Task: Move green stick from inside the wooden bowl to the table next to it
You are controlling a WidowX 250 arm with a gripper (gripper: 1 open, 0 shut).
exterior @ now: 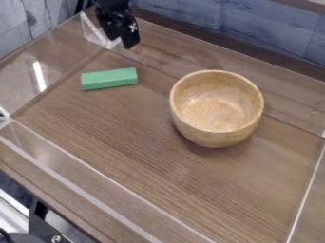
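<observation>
The green stick (109, 79) lies flat on the brown table, left of the wooden bowl and clear of it. Bare tabletop shows between the two. The round, light wooden bowl (177, 106) stands upright on the right half of the table and looks empty. At the top left, beyond the stick, is my dark gripper (118, 43), raised and apart from it. Its fingers are small and dark here, and how far apart they stand is hard to make out.
The brown table (152, 176) is bare in front of the stick and bowl. A blue wall (273, 28) runs along the back right. Dark metal parts show beyond the table's lower left edge.
</observation>
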